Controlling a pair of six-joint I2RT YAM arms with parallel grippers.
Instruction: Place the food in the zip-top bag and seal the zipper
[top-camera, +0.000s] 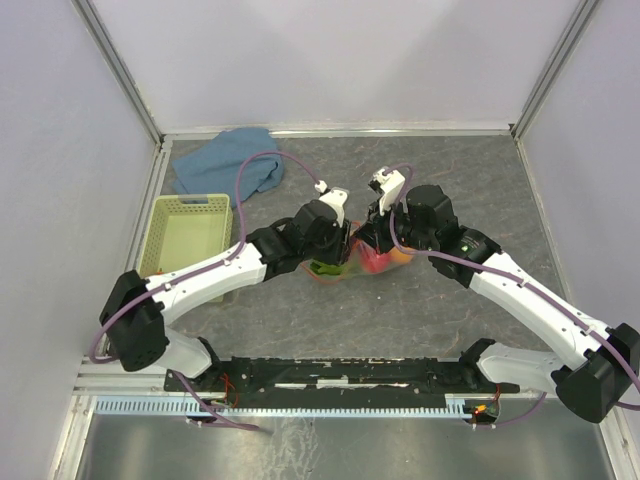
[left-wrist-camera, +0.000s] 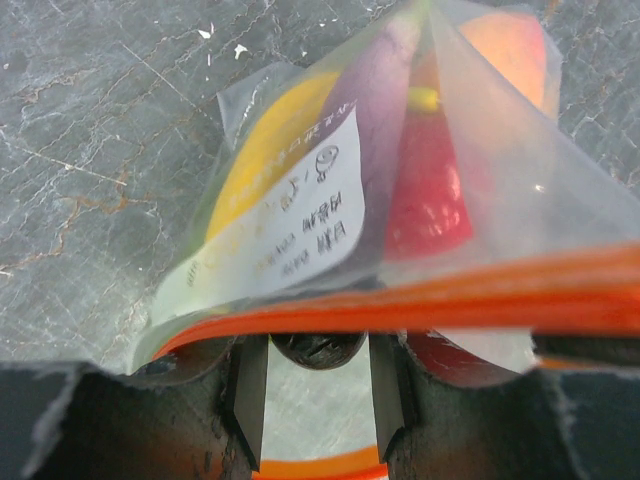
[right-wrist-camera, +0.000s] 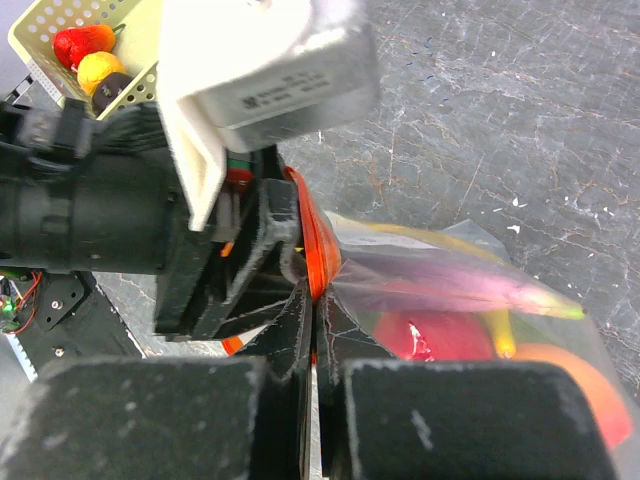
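Observation:
The clear zip top bag (top-camera: 352, 268) lies mid-table with its orange-edged mouth facing left. Through the plastic show a yellow item (left-wrist-camera: 272, 140), a purple eggplant-like item (left-wrist-camera: 385, 90), a red one (left-wrist-camera: 428, 190) and a peach-orange one (left-wrist-camera: 508, 55). My left gripper is at the mouth, shut on a dark, glossy round item (left-wrist-camera: 320, 347), mostly hidden. From above, a green patch (top-camera: 326, 268) shows beneath that gripper. My right gripper is shut on the bag's orange edge (right-wrist-camera: 318, 245), which runs down to its fingertips.
A pale green basket (top-camera: 226, 222) stands at the left; a red pepper (right-wrist-camera: 84, 43), a yellow fruit (right-wrist-camera: 98, 70) and a dark item (right-wrist-camera: 108, 92) lie in it. A blue cloth (top-camera: 228, 168) lies behind. The right side of the table is clear.

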